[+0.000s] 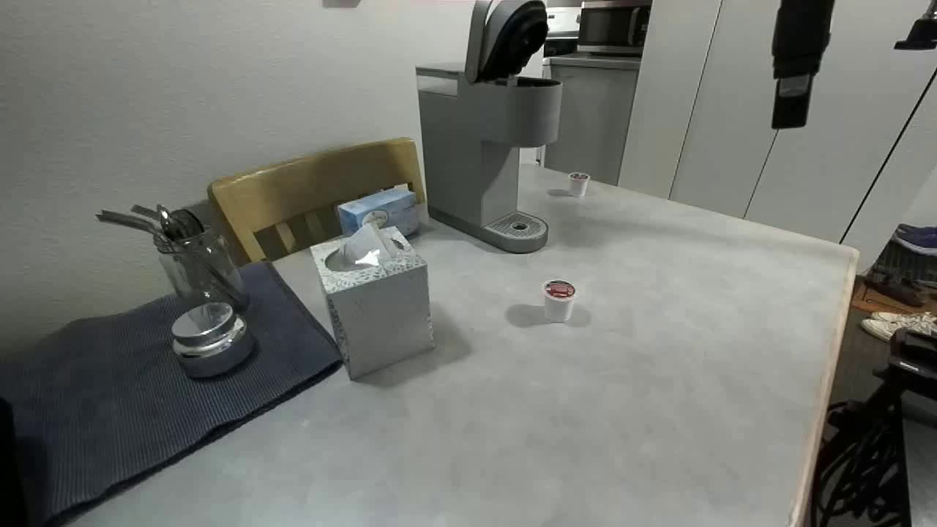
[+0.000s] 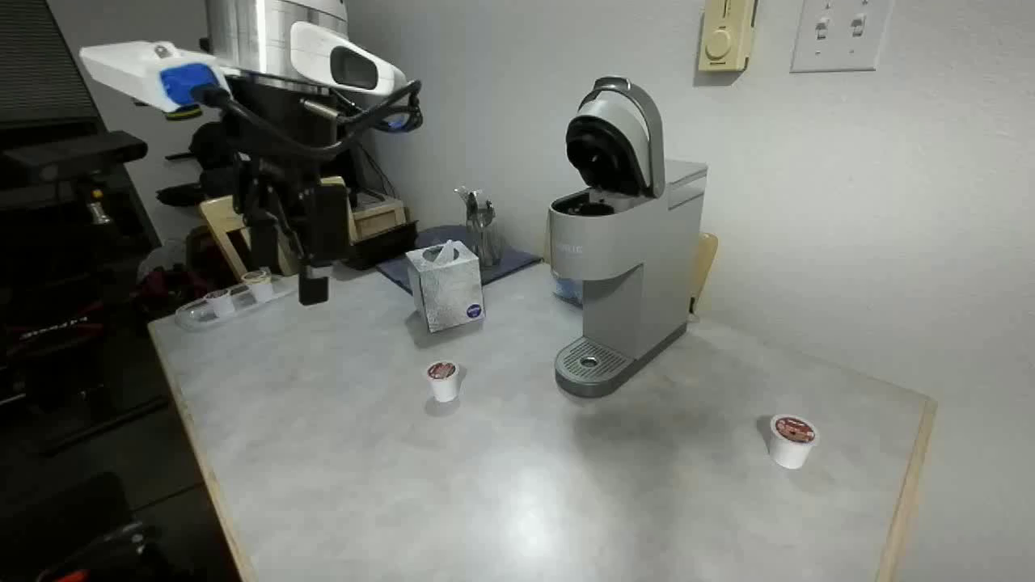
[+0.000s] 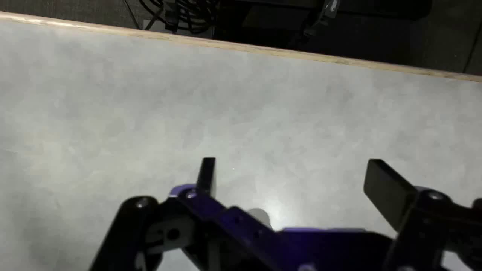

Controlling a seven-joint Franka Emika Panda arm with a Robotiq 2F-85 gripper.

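My gripper is open in the wrist view, with only bare table between its spread fingers. In exterior view 2 the gripper hangs above the table, left of the coffee maker. The grey coffee maker stands against the wall with its lid up. One white pod with a red lid stands upright in mid-table, in front of the tissue box. Another pod is on the far side of the coffee maker, seen small as a pod in exterior view 1. Neither pod touches the gripper.
A clear tray with white pods sits at the table's left corner. On the blue placemat are a glass jar of utensils and a silver-lidded jar. A blue box lies behind the tissue box. The front of the table is clear.
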